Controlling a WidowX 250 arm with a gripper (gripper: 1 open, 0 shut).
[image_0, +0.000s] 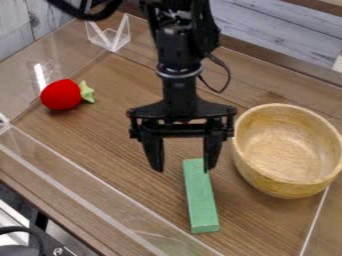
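The black gripper (182, 152) hangs in the middle of the camera view, open, its fingers pointing down, just above the upper end of a green block (201, 205) lying lengthwise on the wooden table. Whether it touches the block cannot be told. Nothing shows between its fingers.
A large cream bowl (287, 170) sits to the right of the gripper. A red tomato-like object (60, 94) with a green leafy bit lies at the left. A clear container (110, 30) stands at the back left. The lower left of the table (94, 180) is bare.
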